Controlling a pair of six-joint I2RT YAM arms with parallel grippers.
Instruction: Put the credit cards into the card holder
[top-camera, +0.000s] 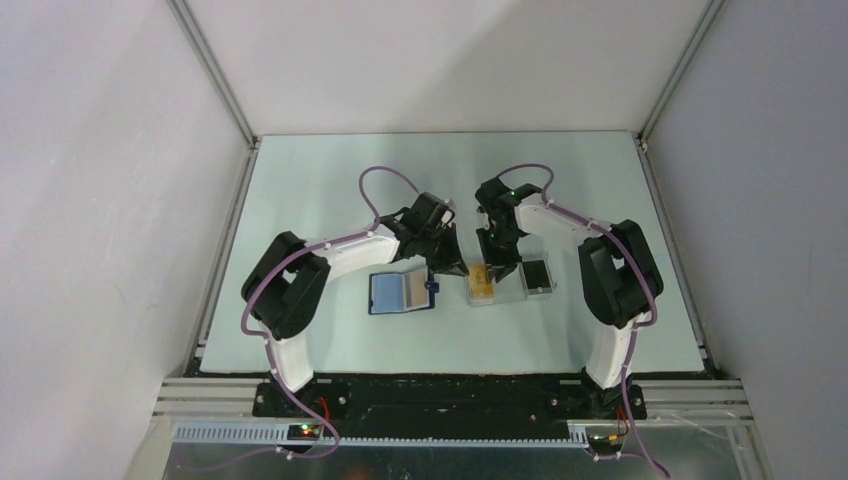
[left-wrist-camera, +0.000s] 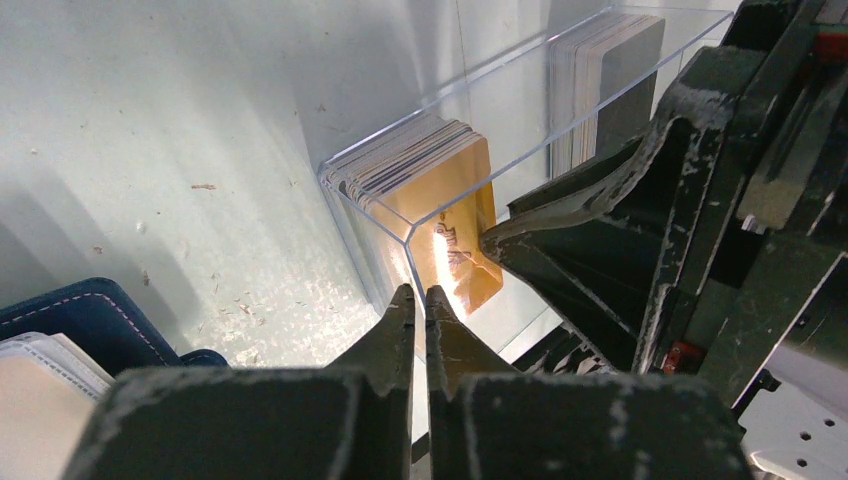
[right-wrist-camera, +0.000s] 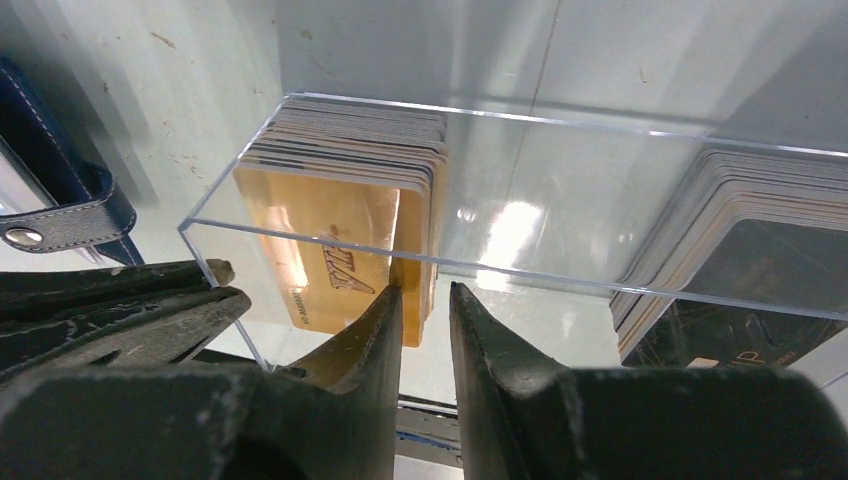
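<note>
A clear acrylic box (right-wrist-camera: 530, 255) holds stacked cards: gold-fronted cards (top-camera: 480, 286) (left-wrist-camera: 460, 230) at its left, dark ones (top-camera: 536, 276) (right-wrist-camera: 750, 280) at its right. My left gripper (top-camera: 458, 268) is shut on the box's left edge, towards its back. My right gripper (top-camera: 492, 268) is part open over the gold stack, one finger at the stack's right side, the other over bare clear plastic. The dark blue card holder (top-camera: 400, 292) (right-wrist-camera: 80, 200) lies open left of the box, with pale sleeves inside.
Both arms meet closely at the middle of the table, so room between the grippers is tight. The table's back (top-camera: 400, 160), outer sides and front strip are clear.
</note>
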